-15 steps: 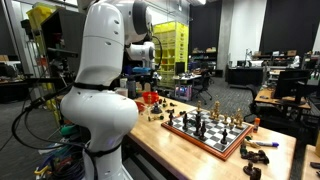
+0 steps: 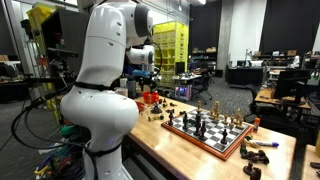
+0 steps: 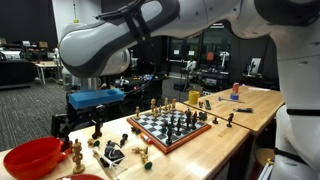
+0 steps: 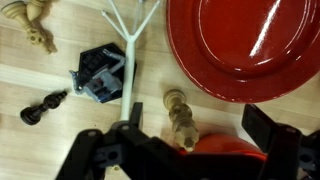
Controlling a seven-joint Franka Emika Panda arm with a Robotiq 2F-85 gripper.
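In the wrist view my gripper is open, its dark fingers wide apart with nothing held. A tan wooden chess piece (image 4: 181,122) shows in the gap between them. From the side, that piece (image 3: 77,157) stands upright on the table, below the open gripper (image 3: 75,127). A red plate (image 4: 235,75) lies close by at the upper right of the wrist view. The red bowl (image 4: 222,146) shows partly behind the right finger; in exterior view 2 the bowl (image 3: 32,157) sits left of the piece.
Beside the piece lie a white forked utensil (image 4: 129,62) and a black tool (image 4: 101,75). A dark chess piece (image 4: 43,107) and light pieces (image 4: 35,22) lie farther left. The chessboard (image 3: 150,127) with several pieces stands away from the gripper.
My gripper has come down a little toward the table around the red bowl. The chessboard and its pieces look the same.
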